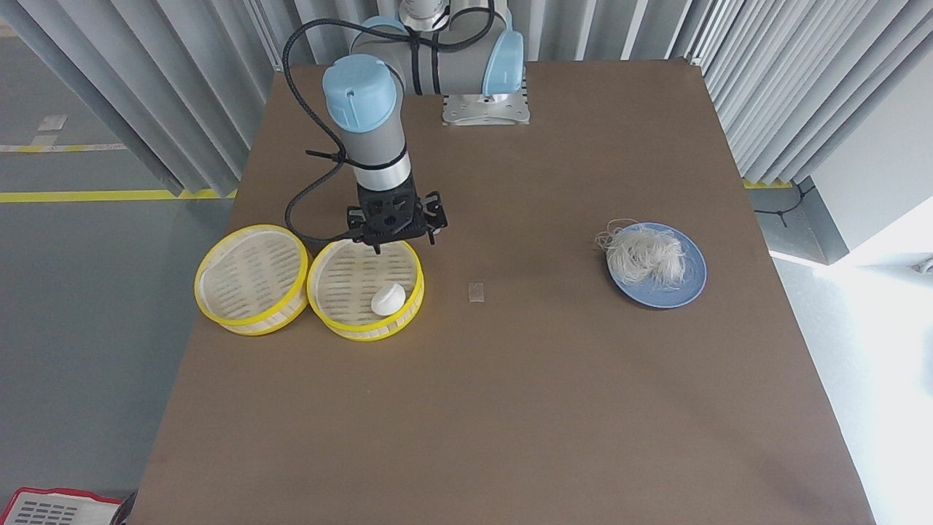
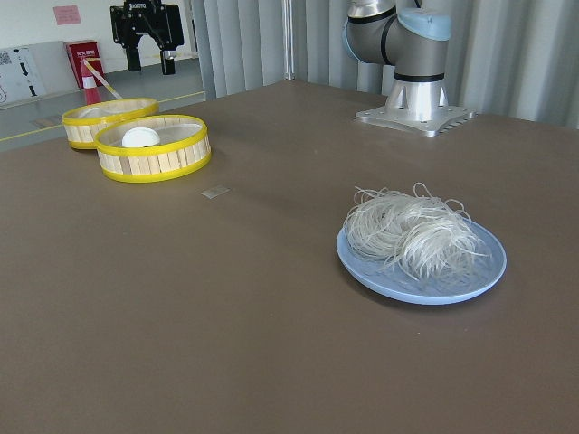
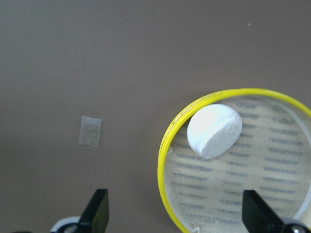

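My gripper (image 2: 150, 65) is open and empty, raised above the right-hand yellow-rimmed steamer basket (image 1: 350, 298). A white round piece (image 3: 214, 130) lies inside that basket near its rim, below the fingertips. A second yellow-rimmed basket (image 1: 246, 279) stands beside it on the left, empty in the front view. A blue plate (image 1: 656, 297) with a tangle of white noodle-like strands (image 2: 412, 232) sits on the right of the table.
The brown table (image 1: 525, 394) is clear in front and between baskets and plate, apart from a small translucent square (image 1: 477, 292). The arm's base (image 1: 485, 111) is at the back edge, with curtains behind.
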